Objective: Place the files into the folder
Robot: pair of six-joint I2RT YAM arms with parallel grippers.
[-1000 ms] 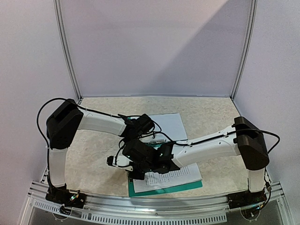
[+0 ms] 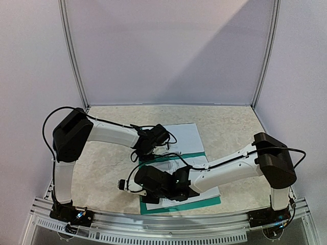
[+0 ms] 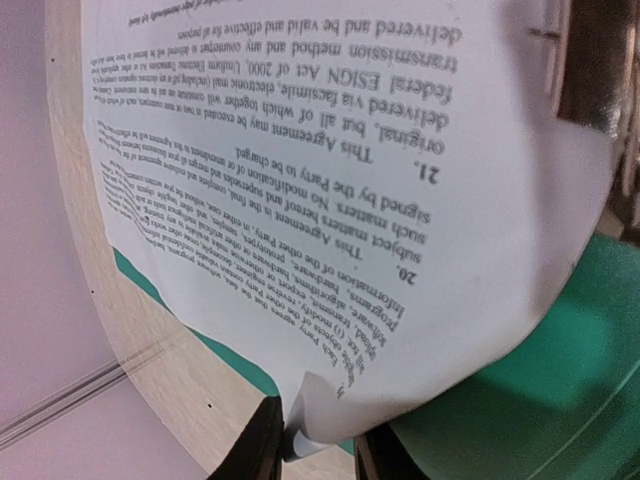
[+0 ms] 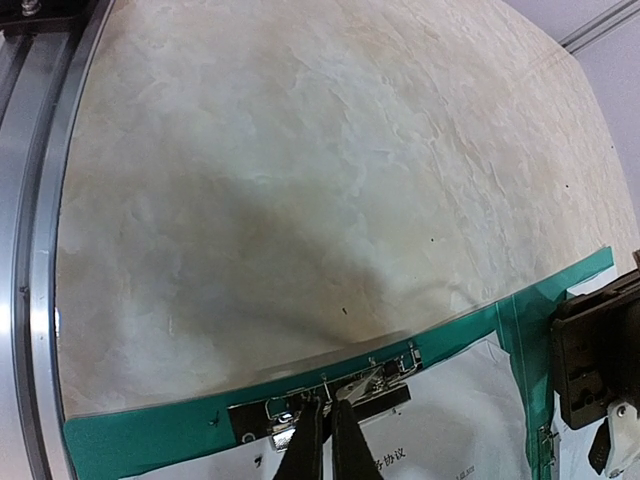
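Observation:
A green folder (image 2: pixel 181 208) lies open on the table with printed white sheets (image 2: pixel 206 194) on its near half. In the left wrist view, the curled edge of a printed sheet (image 3: pixel 300 160) reaches between the parted fingers of my left gripper; whether it is pinched does not show. My right gripper is shut, its tips over the metal clip (image 4: pixel 405 365) on the folder's green edge (image 4: pixel 150 440). Nothing shows between those fingers. From above, the arms hide both gripper tips and much of the folder.
My two arms are close together over the folder, the left forearm (image 2: pixel 115 133) behind the right one (image 2: pixel 227 171). A white sheet (image 2: pixel 185 135) covers the folder's far half. Bare tabletop (image 2: pixel 104 178) lies left of the folder, and a metal rail (image 2: pixel 168 224) runs along the front.
My right arm has shifted toward the front edge of the table, lowering across the near sheets. The left arm has hardly moved.

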